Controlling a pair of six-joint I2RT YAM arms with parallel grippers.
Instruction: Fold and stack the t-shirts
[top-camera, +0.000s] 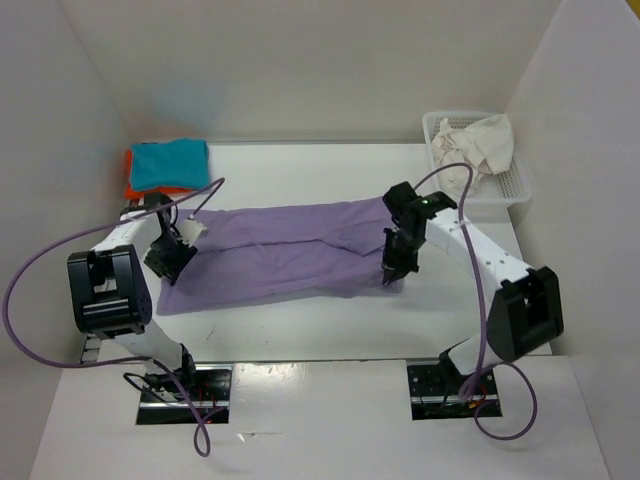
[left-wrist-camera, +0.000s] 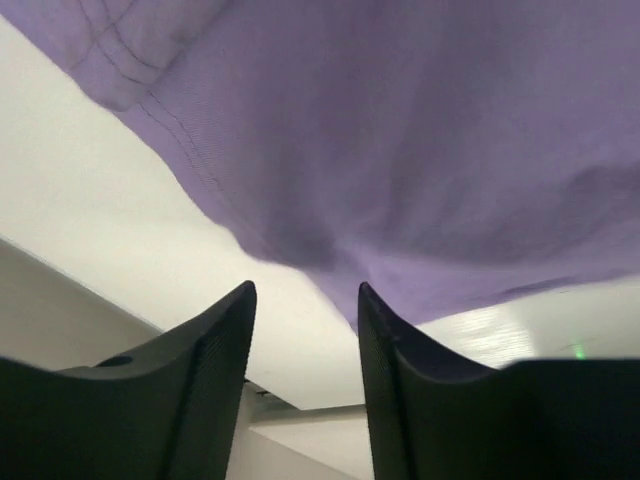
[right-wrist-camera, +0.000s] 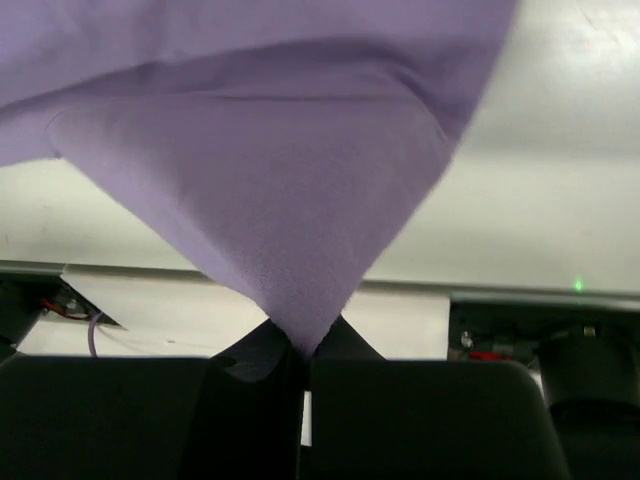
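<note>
A purple t-shirt (top-camera: 280, 262) lies spread across the middle of the white table, with long creases running along it. My right gripper (top-camera: 392, 278) is shut on the shirt's near right part; in the right wrist view the cloth (right-wrist-camera: 290, 200) is drawn to a point between the fingers. Over the shirt's left end is my left gripper (top-camera: 172, 272). Its fingertips (left-wrist-camera: 240, 300) stand apart in the left wrist view, the shirt's corner (left-wrist-camera: 350, 300) just beyond them and no cloth visibly pinched.
Folded teal cloth (top-camera: 168, 164) on an orange one (top-camera: 130, 178) sits at the back left. A white basket (top-camera: 520, 190) holding cream cloth (top-camera: 472, 152) stands at the back right. Bare table (top-camera: 300, 335) shows along the front.
</note>
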